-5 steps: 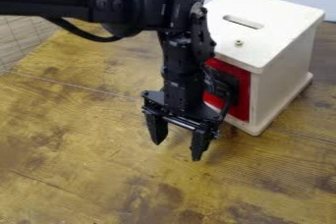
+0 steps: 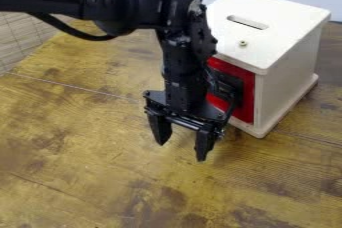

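Observation:
My black gripper [image 2: 181, 140] hangs low over the wooden tabletop [image 2: 94, 162], fingers pointing down and spread apart, with nothing visible between them. Just behind and right of it stands a white box [image 2: 287, 82] with a slot and a small knob on top. Its front has a red panel [image 2: 235, 77], largely hidden behind my arm.
The table is clear to the left and in the foreground. A grey tiled surface [image 2: 20, 37] shows at the upper left, with a white surface beyond the box at the top right. A thin pale line crosses the table toward my gripper.

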